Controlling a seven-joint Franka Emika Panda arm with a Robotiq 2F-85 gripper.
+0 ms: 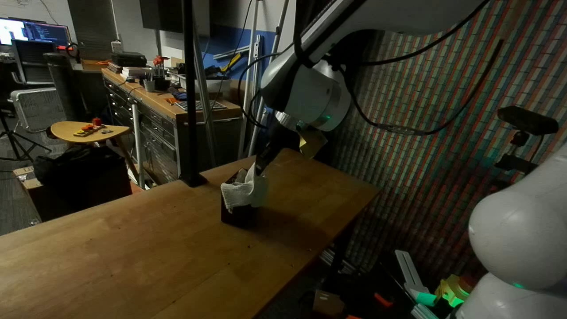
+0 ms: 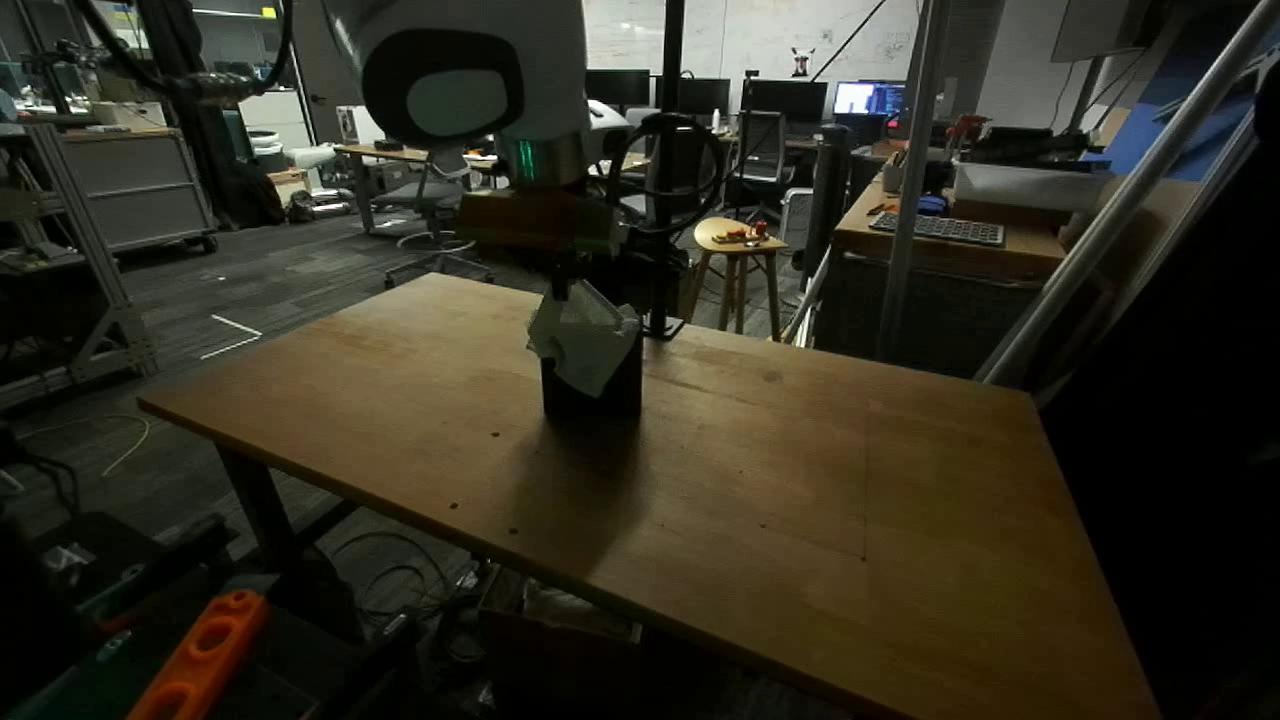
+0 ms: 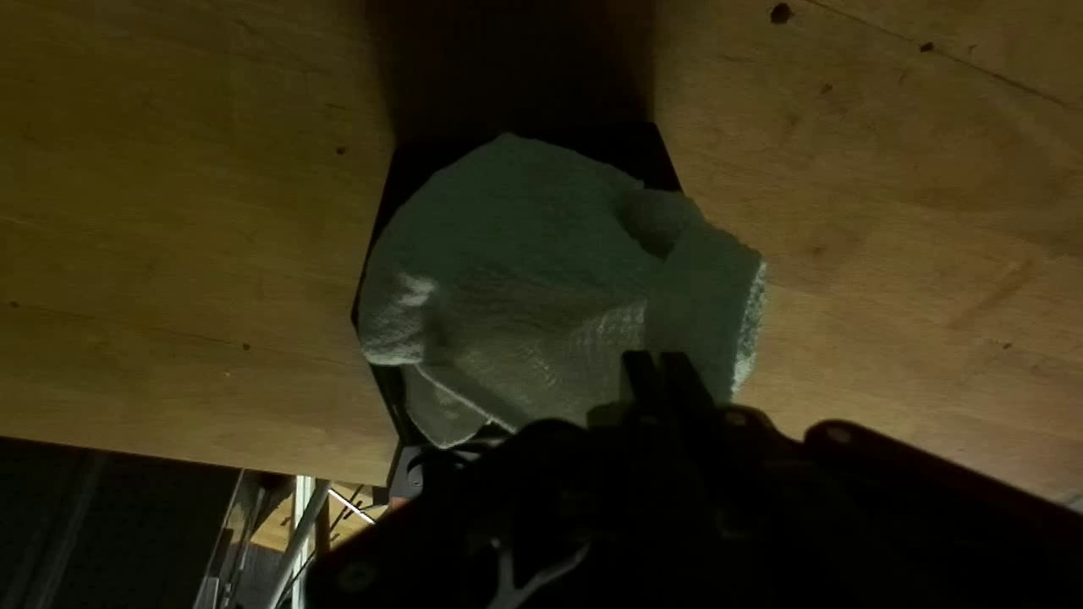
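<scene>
A pale, whitish cloth point(image 1: 245, 192) drapes over the top of a black open box point(image 1: 237, 216), part of it inside and part hanging down the outer wall. One corner rises in a peak to my gripper point(image 1: 258, 170), whose fingers are shut on it. From the second exterior side, the cloth point(image 2: 584, 340) hangs over the near face of the box point(image 2: 620, 390). In the wrist view my gripper has its fingertips close together over the cloth point(image 3: 528, 264); the pinched bit itself is hard to make out in the dark.
The wooden table point(image 2: 768, 480) is otherwise mostly bare, with wide free room to both sides of the box. A black upright post point(image 1: 189, 106) stands at the table's back edge, close to the box. A cable loop point(image 1: 425, 130) hangs from the arm.
</scene>
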